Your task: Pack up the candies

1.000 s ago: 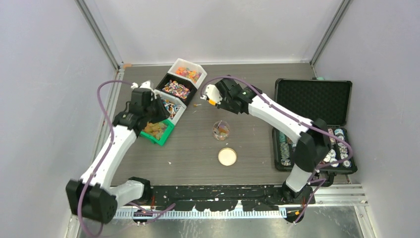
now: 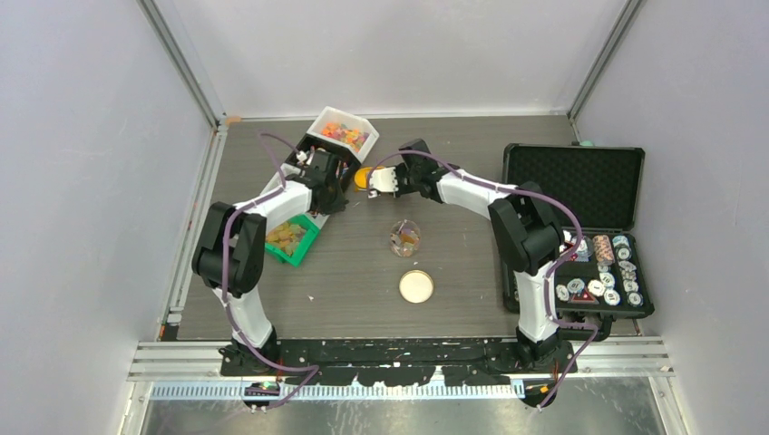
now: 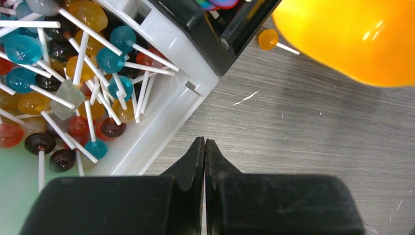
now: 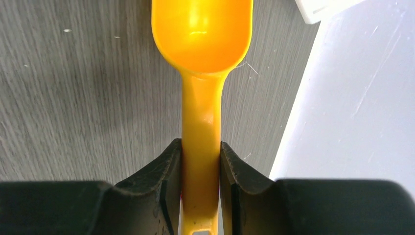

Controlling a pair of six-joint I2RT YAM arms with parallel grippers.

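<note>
An orange scoop (image 4: 200, 107) is held by its handle in my right gripper, its bowl empty and above the table. In the left wrist view the scoop's bowl (image 3: 352, 39) shows at the upper right. My left gripper is shut with nothing between its fingertips, over bare table beside the bins. A stray orange lollipop (image 3: 268, 39) lies on the table near the black bin (image 3: 210, 44). Many lollipops fill the white bin (image 3: 161, 132). A clear jar (image 2: 405, 238) with some candy inside stands mid-table, its round lid (image 2: 416, 286) in front of it.
Yellowish candies fill the green bin (image 2: 308, 245); orange and pink ones fill the far white bin (image 2: 370, 140). An open black case (image 2: 573, 186) with chips takes up the right side. The table's front centre is mostly clear.
My left arm has swung right and extended across the bins. The right arm has moved slightly left, bringing the scoop's bowl near the black bin and hiding the stray lollipop from above.
</note>
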